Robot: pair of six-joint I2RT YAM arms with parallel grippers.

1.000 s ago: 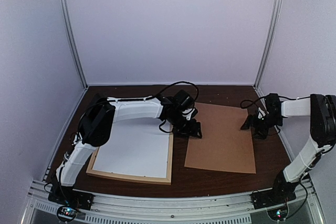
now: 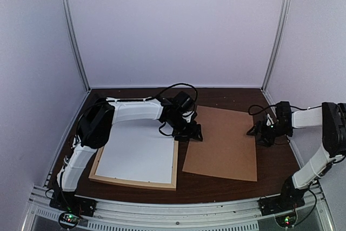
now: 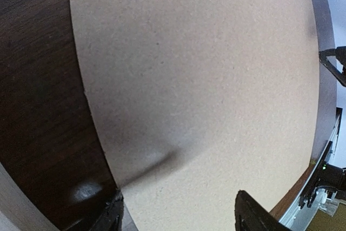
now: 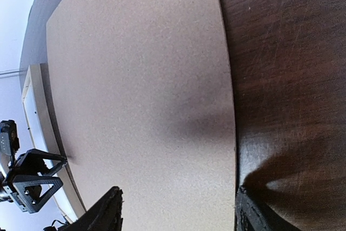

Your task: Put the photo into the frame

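Observation:
A brown square board [image 2: 221,150] lies on the table right of the wooden frame [image 2: 174,166], which holds a white sheet [image 2: 135,155]. My left gripper is part open over the board's left edge, one finger at that edge, nothing seen held between them. My right gripper is at the board's right edge, one finger touching or just beside it; whether it grips anything is hard to see. In the top view both grippers face the board from opposite sides.
Bare dark table [image 2: 227,190] shows behind and in front of the board and right of it. Walls enclose the workspace on the back and sides.
The board has shifted left toward the frame and turned slightly. My left gripper has moved slightly left, and my right gripper has moved slightly left and down in the top view.

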